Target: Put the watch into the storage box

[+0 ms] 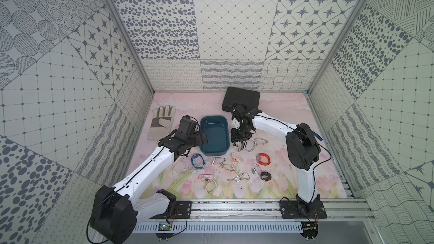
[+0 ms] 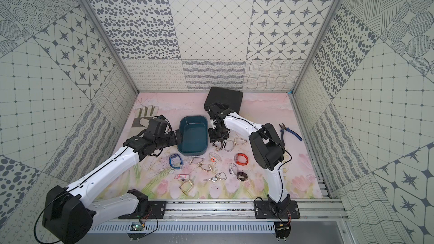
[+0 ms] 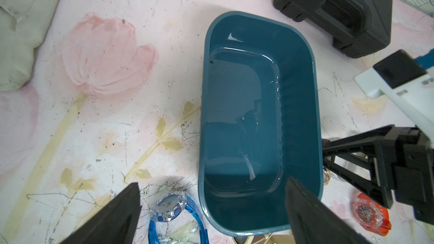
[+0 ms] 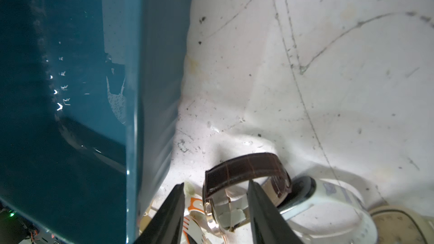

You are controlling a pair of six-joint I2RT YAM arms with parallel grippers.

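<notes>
The teal storage box (image 1: 227, 128) stands mid-table; its visible floor is bare in the left wrist view. Just right of it lies a watch with a dark brown strap (image 4: 244, 167), curled on its side. My right gripper is low over this watch, its fingers parted, one on the box side and one in front of the strap's right part. Part of the strap shows between them; whether they touch it cannot be told. My left gripper hangs open above the box's near left, empty.
Several other watches lie in front of the box, including a blue one (image 1: 197, 161) and a red one (image 1: 263, 159). A pale watch (image 4: 330, 194) sits close against the brown strap. A black case (image 1: 241, 98) stands behind; a glove (image 1: 161, 124) is at left.
</notes>
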